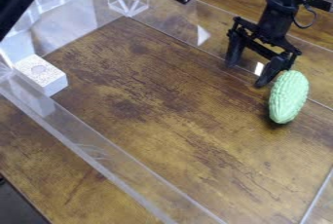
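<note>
A black gripper (263,53) reaches down from the top right of the camera view to the wooden tray floor (156,111), its fingers spread low over the wood. Just in front and to the right of it lies a pale green ribbed oblong object (286,96). Nothing is between the fingers, and they stand well apart.
A white block (39,74) lies at the left by a clear plastic wall. The middle and front of the wooden floor are bare. A dark curved shape at the top left is partly in view.
</note>
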